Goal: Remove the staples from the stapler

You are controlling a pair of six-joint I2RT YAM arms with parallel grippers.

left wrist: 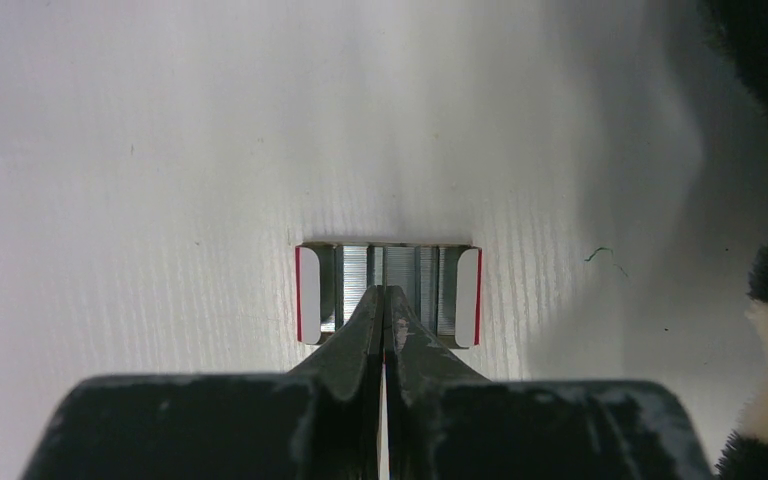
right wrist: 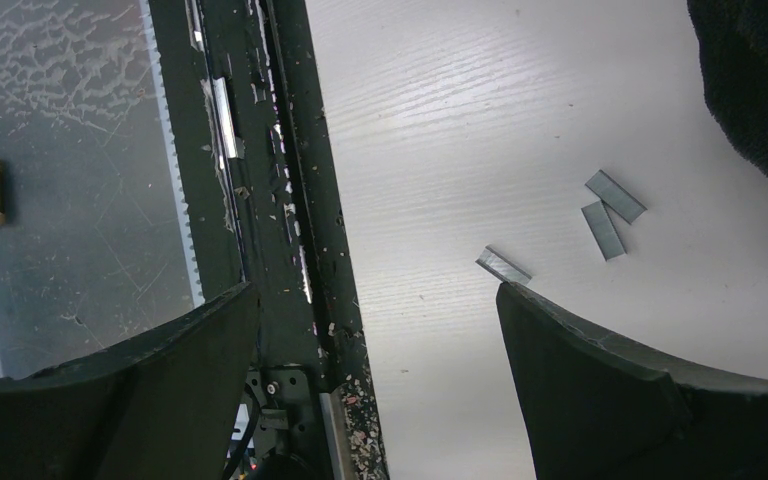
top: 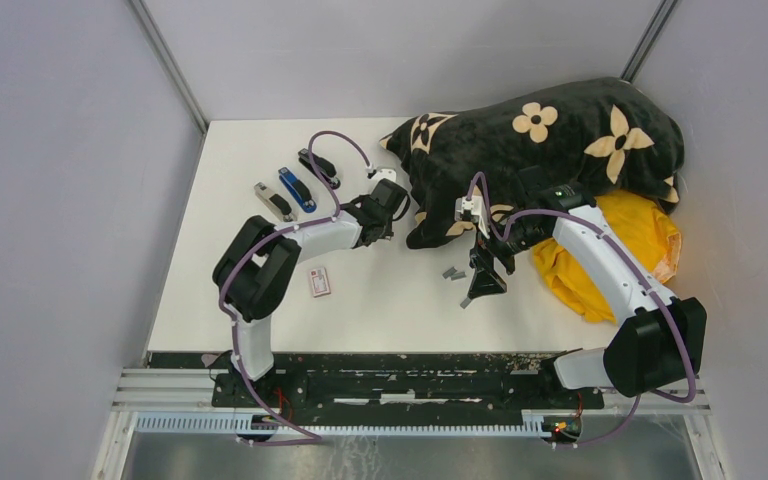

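Note:
Three staplers lie at the back left in the top view: grey (top: 272, 202), blue (top: 296, 190) and black (top: 318, 168). In the left wrist view an open box of staple strips (left wrist: 354, 275) lies just beyond my left gripper, which is shut, its tips over the box's near part; whether it grips anything there is unclear. My right gripper stands open above the table; several loose staple strips (right wrist: 602, 228) lie below and beyond it.
A dark flowered plush (top: 530, 130) covers the back right, with a yellow cloth (top: 590, 280) beside it. A small box (top: 319, 282) lies at front middle left. The front middle of the white table is mostly clear.

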